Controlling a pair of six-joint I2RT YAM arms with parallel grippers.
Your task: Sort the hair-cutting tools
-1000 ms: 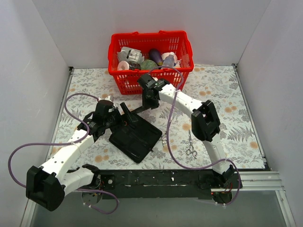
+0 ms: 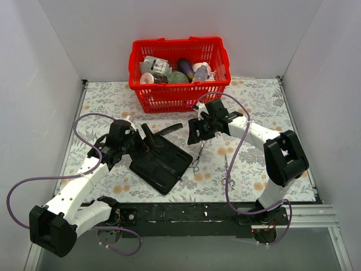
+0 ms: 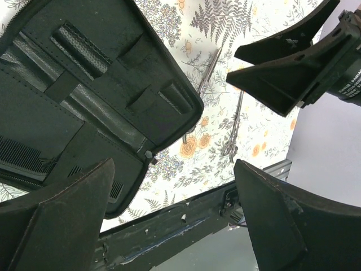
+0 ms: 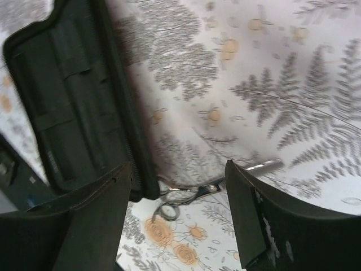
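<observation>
A black zippered tool case lies open on the patterned cloth, with combs in its pockets in the left wrist view. A black comb lies just behind it. A pair of scissors lies right of the case; another pair lies farther right. My left gripper is open over the case, nothing between its fingers. My right gripper is open above the area right of the comb, over the nearer scissors in its wrist view, holding nothing.
A red basket of mixed items stands at the back. Side walls bound the workspace. The cloth at the back right is clear; the front edge is a dark rail.
My right arm has moved right and toward the front from over the comb. My left arm has shifted slightly toward the front and up.
</observation>
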